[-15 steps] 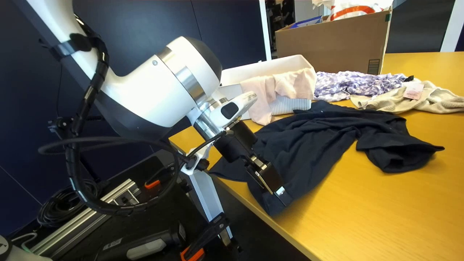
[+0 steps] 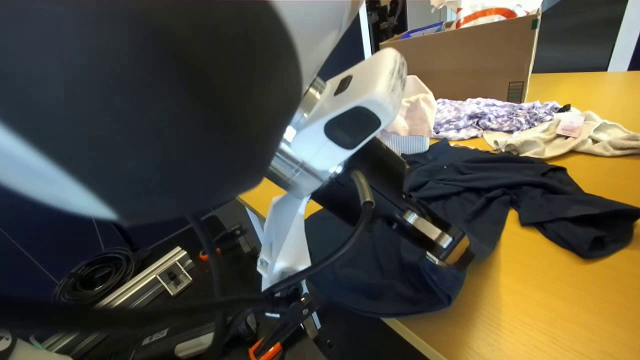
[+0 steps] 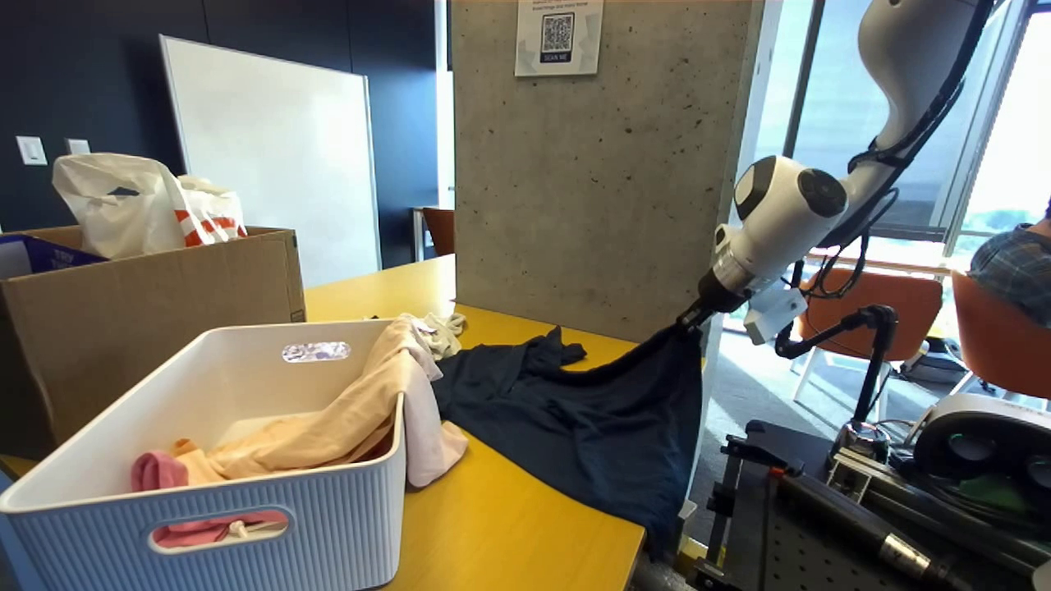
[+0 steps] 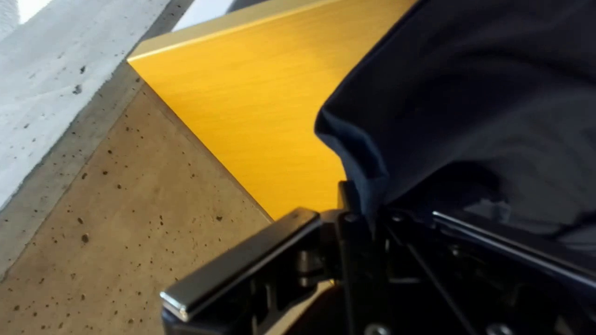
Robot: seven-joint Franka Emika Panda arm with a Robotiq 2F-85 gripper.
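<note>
A dark navy garment [image 3: 591,414] lies spread over the table, one side rising toward my gripper [image 3: 692,325] and part of it drooping past the table's front edge. In the wrist view a folded edge of the navy cloth [image 4: 357,148] runs down between the fingers, which are shut on it. Exterior view 1 shows the gripper [image 2: 454,255] low over the table with the cloth [image 2: 384,282] sagging below and beside it; there the fingertips' hold is partly hidden.
A white basket [image 3: 276,512] holding pink and peach clothes stands beside the garment. Behind are a cardboard box [image 2: 462,60], a purple patterned cloth [image 2: 492,115] and a beige garment [image 2: 576,135]. A concrete pillar [image 3: 601,177] rises near the gripper. The table's near right is bare in exterior view 1.
The navy cloth has been drawn along, its near part lifted and its sleeve shifted right.
</note>
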